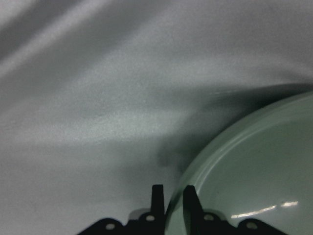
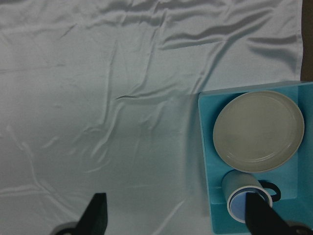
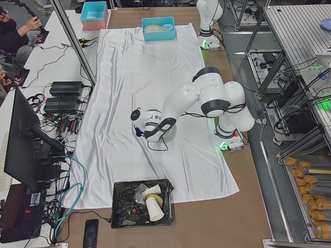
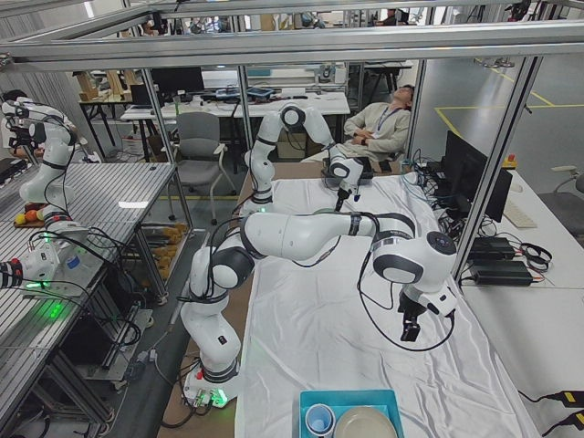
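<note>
A pale green plate [image 3: 170, 133] [image 1: 259, 161] lies on the white cloth, partly hidden under my left arm. My left gripper is at its rim, fingers fairly close together with the rim between or just beneath them; whether they grip it is unclear. My right gripper is open above bare cloth, beside a blue bin [image 4: 347, 398] [image 2: 208, 161]. The bin holds a beige plate [image 2: 258, 131] and a mug [image 2: 237, 188] standing upright in the right wrist view.
A black tray [image 3: 119, 204] with cups and refuse sits at the near end in the camera left view. A monitor [image 3: 20, 150] and cables line the side table. The cloth between plate and bin is clear.
</note>
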